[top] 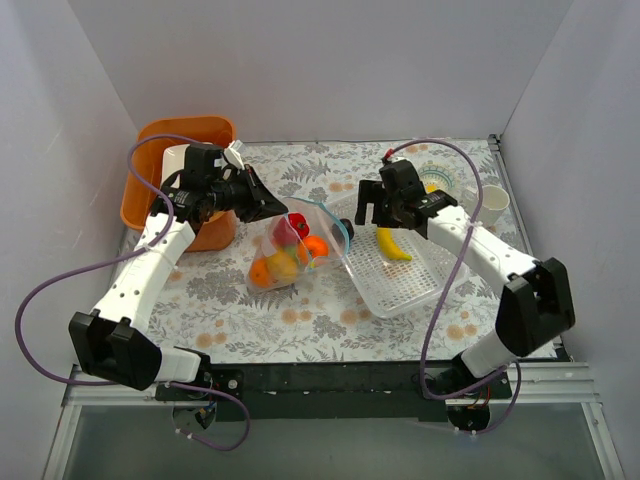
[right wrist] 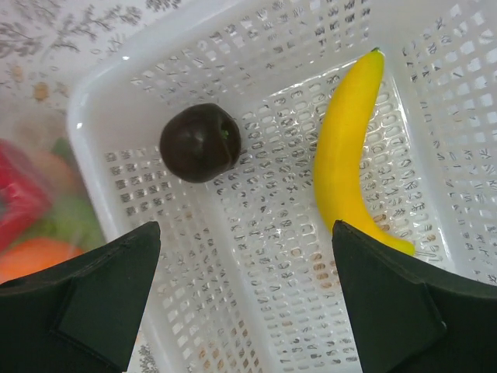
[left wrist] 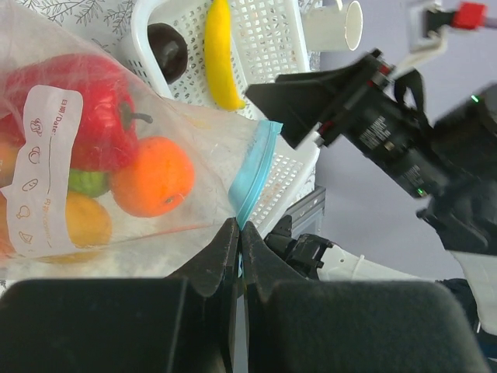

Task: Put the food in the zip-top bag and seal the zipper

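Observation:
The clear zip-top bag (left wrist: 54, 202) lies open-mouthed, holding a red pepper (left wrist: 101, 116), an orange (left wrist: 151, 177) and other food. My left gripper is shut at the edge of the bag by its blue zipper strip (left wrist: 252, 167). My right gripper is open over the white perforated basket (right wrist: 256, 311), empty between its fingers. In the basket lie a dark round fruit (right wrist: 198, 140) and a banana (right wrist: 345, 155).
An orange bin (top: 158, 135) stands at the back left. A patterned bowl (top: 450, 175) and white mug (top: 493, 205) are at the right. The front-left tablecloth (top: 215, 320) is clear.

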